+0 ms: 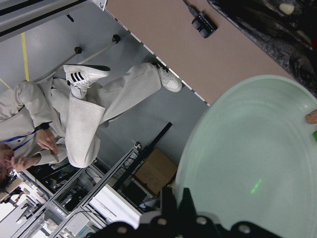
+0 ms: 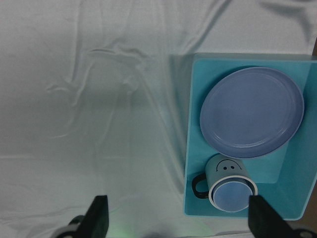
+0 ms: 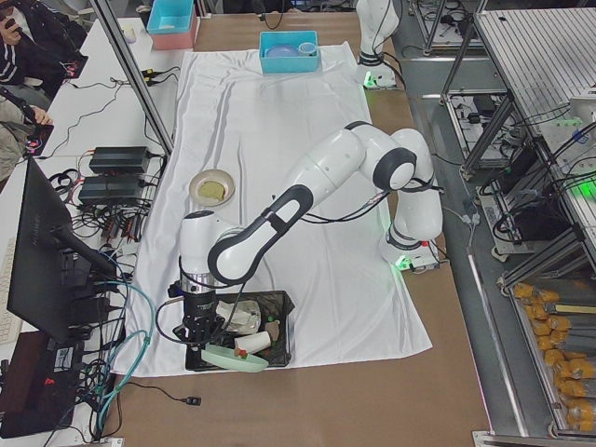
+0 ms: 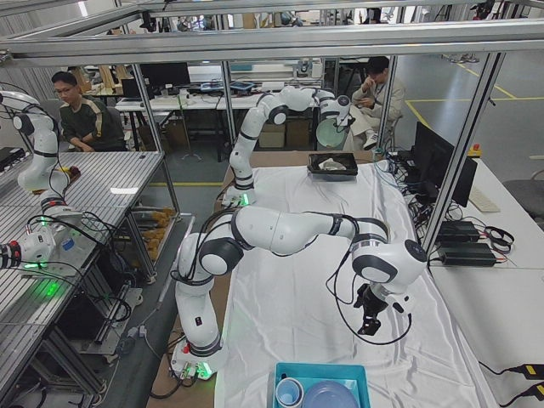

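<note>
In the left camera view my left gripper is at a black bin, shut on a pale green plate, which is tilted up and fills much of the left wrist view. The bin holds a white cylinder and other items. My right gripper hangs open over the white cloth, near a teal bin holding a blue plate and a smiley mug with a blue item inside.
A beige plate with something yellowish lies on the cloth at the left edge. Monitor and cables line that side. The middle of the cloth is clear.
</note>
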